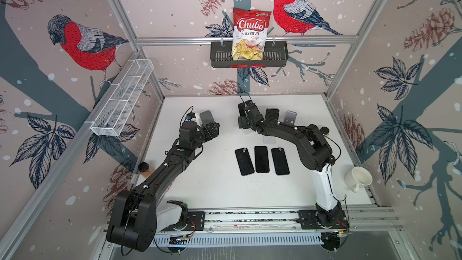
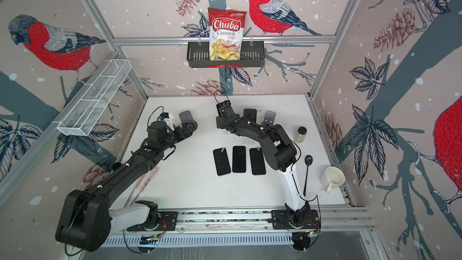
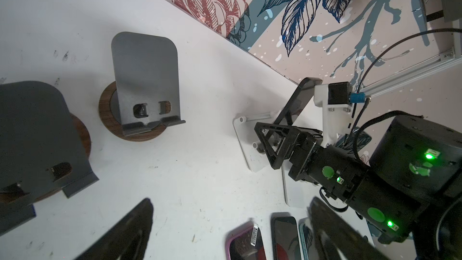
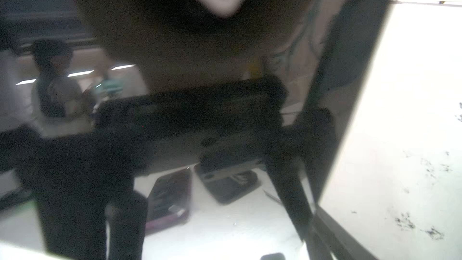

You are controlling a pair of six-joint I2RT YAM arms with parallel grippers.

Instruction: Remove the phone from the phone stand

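A dark phone [image 3: 300,97] leans on a pale stand [image 3: 251,149] near the back, visible in the left wrist view. My right gripper is at that phone; its open fingers sit around the lower part, partly hidden. The phone's glossy face fills most of the right wrist view, blurred with reflections. My left gripper [image 1: 213,131] is open over the left side of the table, beside two empty grey stands [image 3: 144,74], nothing between its fingers.
Three phones [image 1: 261,159] lie flat at the middle front. More stands or phones [image 1: 290,118] stand back right. A mug [image 1: 358,178] is at the front right; a chips bag [image 1: 250,33] sits in the rack above.
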